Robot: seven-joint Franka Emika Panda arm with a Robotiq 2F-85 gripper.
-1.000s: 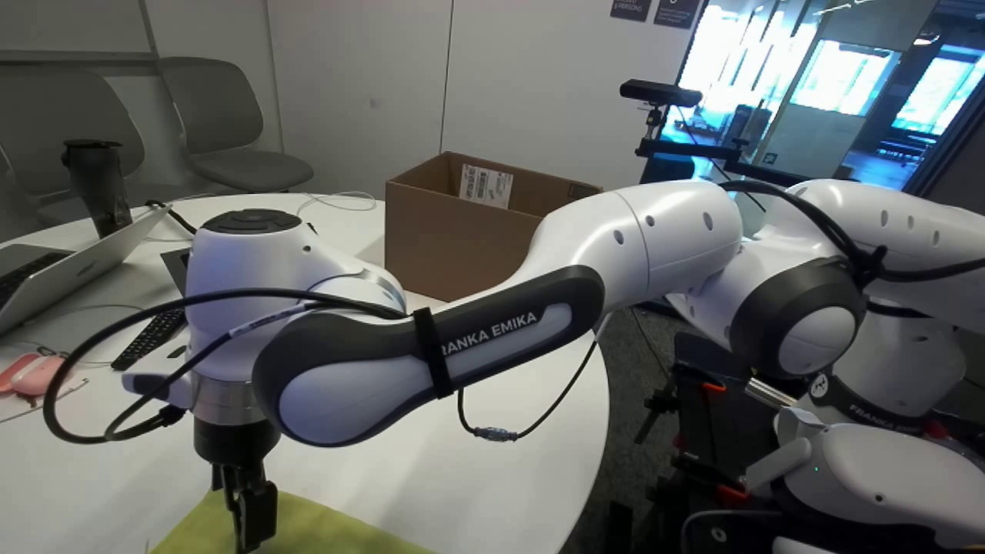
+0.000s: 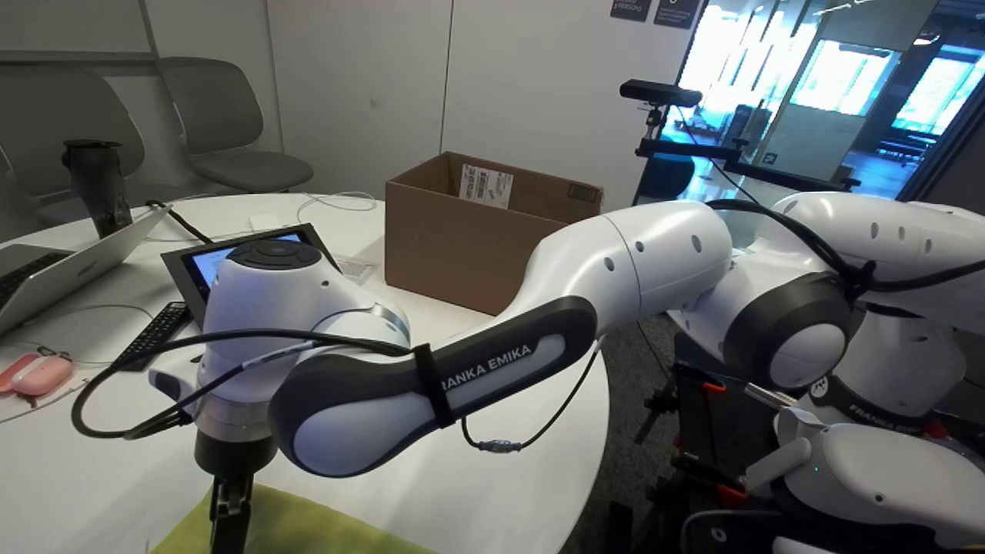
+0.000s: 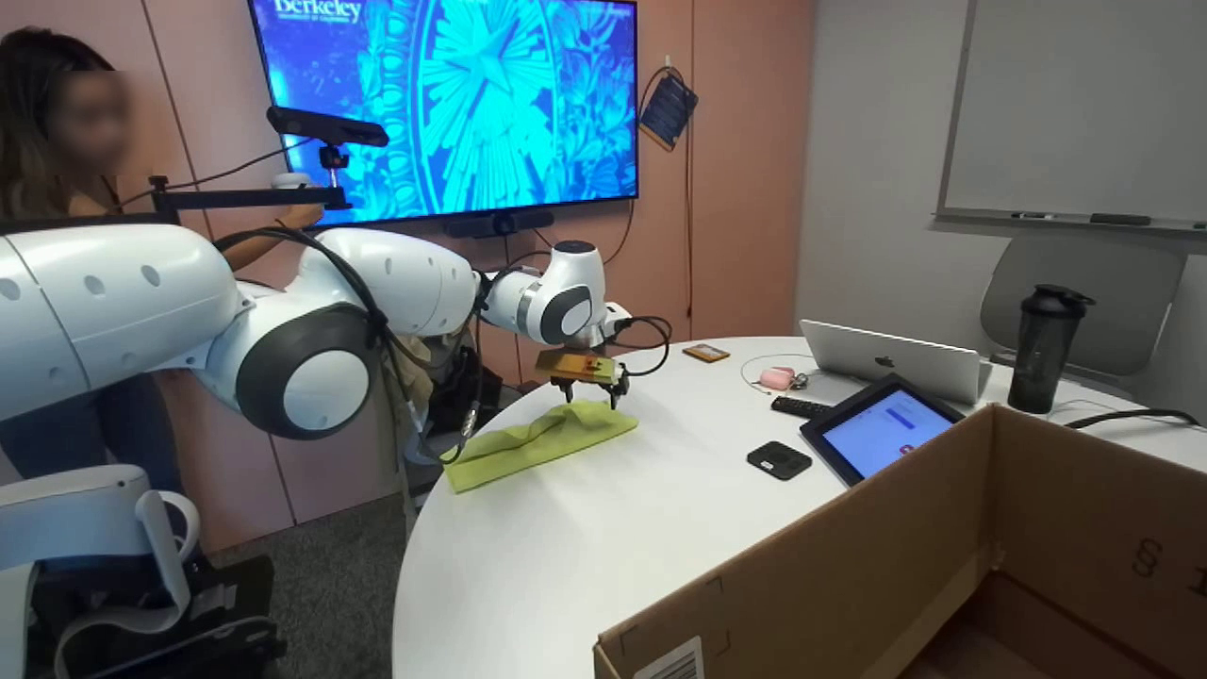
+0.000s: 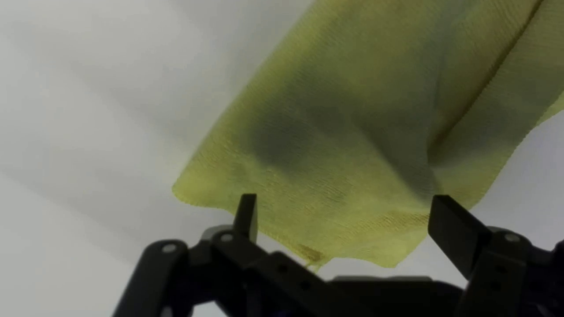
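Observation:
A yellow-green cloth [image 4: 328,158] lies rumpled on the white table, with a fold running along its right part in the wrist view. Its near end stretches between the two fingertips of my gripper, which stands open above it. In exterior view 2 the cloth [image 3: 543,439] is a long strip near the table's edge, and my gripper [image 3: 591,398] hovers over its far end. From exterior view 1, the gripper [image 2: 231,517] points down over the cloth [image 2: 309,526], its tips close to the lower frame edge. Whether the fingers touch the cloth cannot be told.
An open cardboard box [image 2: 471,245] stands on the table. A tablet [image 3: 888,430], a black flat device [image 3: 780,459], a remote [image 3: 799,406], a pink case [image 3: 777,378], a laptop [image 3: 894,362] and a dark bottle [image 3: 1043,351] are around. Bare table [image 3: 679,487] lies beside the cloth.
The arm has come lower and its hand has turned and shifted slightly, bringing the gripper closer to the cloth. More of the tablet shows behind it. The cloth looks unmoved.

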